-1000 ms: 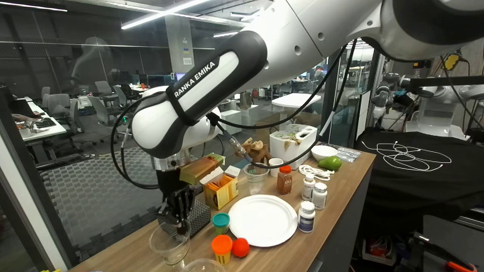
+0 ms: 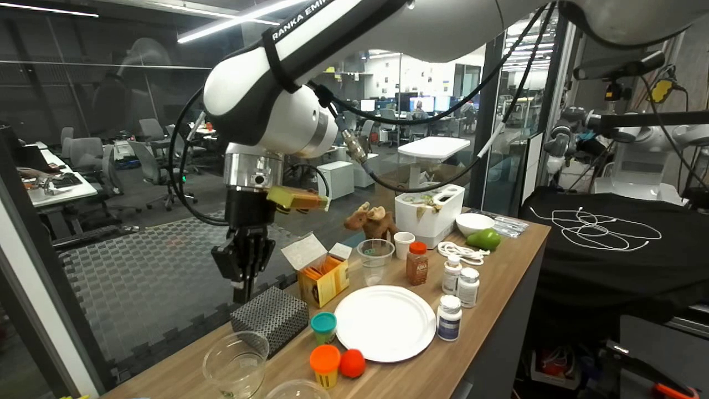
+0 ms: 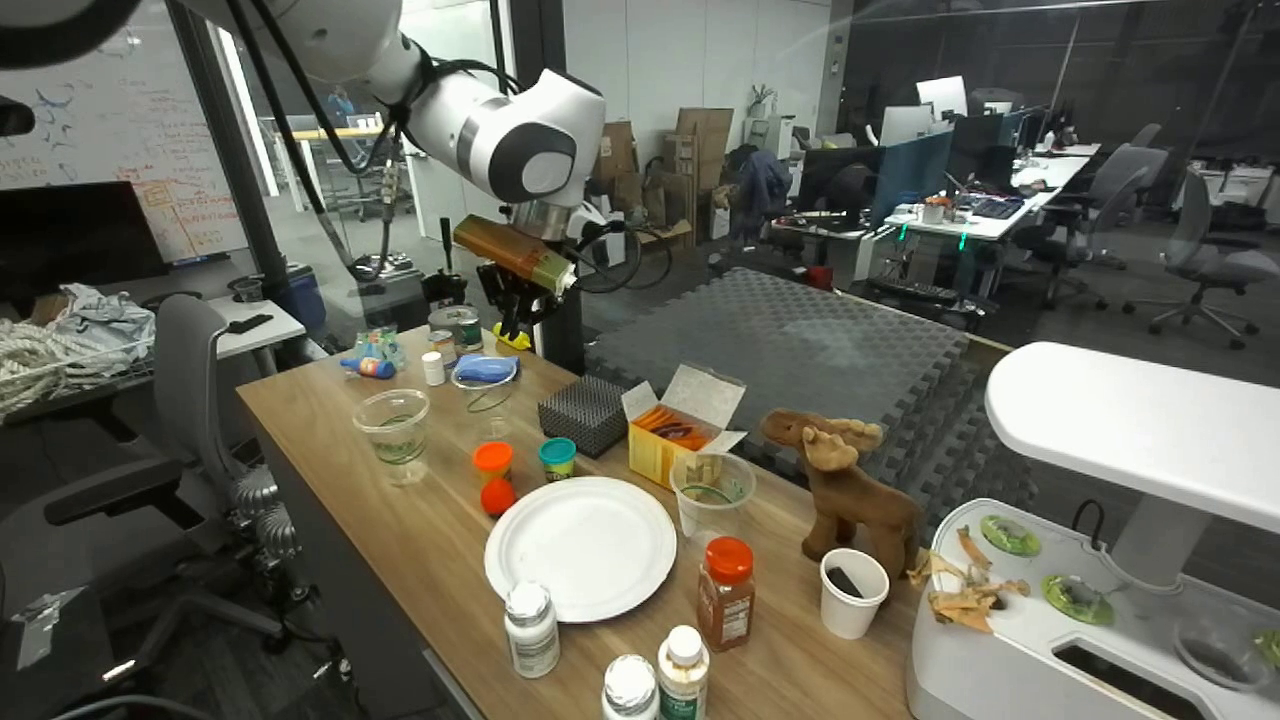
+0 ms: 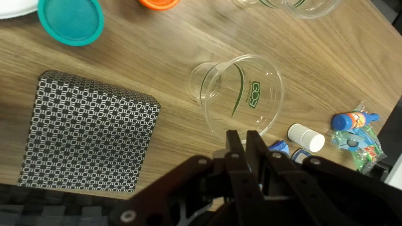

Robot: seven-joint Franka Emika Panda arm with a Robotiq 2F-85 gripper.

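Observation:
My gripper [image 2: 242, 297] hangs above the table near the patterned box, pointing down. In the wrist view its fingers [image 4: 232, 140] are close together with a narrow slit between them, and no object can be made out there. A clear plastic cup [image 4: 254, 94] with green print stands upright below the fingertips; its rim passes behind them in that view. In exterior view 1 the same cup [image 2: 236, 372] stands on the table in front of the box, with a clear space between its rim and the gripper. The black-and-white patterned box [image 2: 271, 319] lies beside it.
A teal-lidded tub [image 2: 323, 326], an orange-lidded tub [image 2: 325, 364], a red ball [image 2: 353, 363] and a white plate [image 2: 385, 323] are close by. An open yellow box [image 2: 324, 279] stands behind. Another clear cup [image 3: 393, 430] is near the table edge.
My gripper has risen from the cup's rim and moved slightly left in exterior view 1.

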